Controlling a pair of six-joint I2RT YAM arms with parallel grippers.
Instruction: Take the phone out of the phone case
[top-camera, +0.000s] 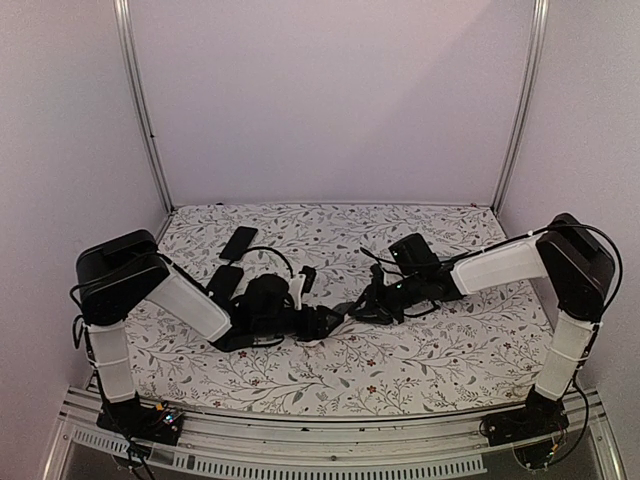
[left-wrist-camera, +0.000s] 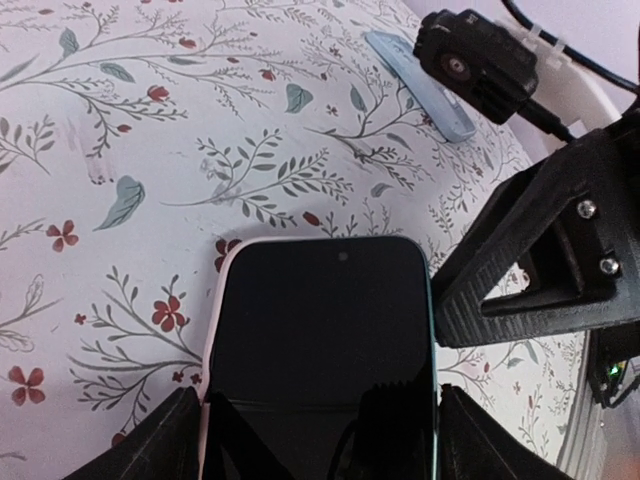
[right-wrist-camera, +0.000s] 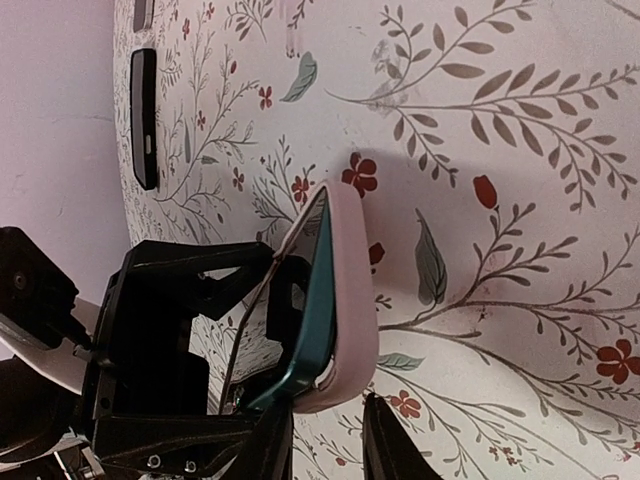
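Note:
A black phone (left-wrist-camera: 320, 330) in a pale pink case (right-wrist-camera: 350, 290) is between both grippers, low over the table's centre. My left gripper grips it across its width, fingers on both sides. My right gripper (top-camera: 362, 308) is at its far end; in the left wrist view one finger is beside the phone's right edge. In the right wrist view a teal-blue layer shows inside the pink rim, and the right fingertips (right-wrist-camera: 372, 420) are just below the case. Whether they touch it is unclear.
Two dark rectangular items (top-camera: 240, 242) lie at the table's back left, partly behind the left arm. A light blue object (left-wrist-camera: 420, 85) shows in the left wrist view. The front of the table (top-camera: 400, 380) is clear.

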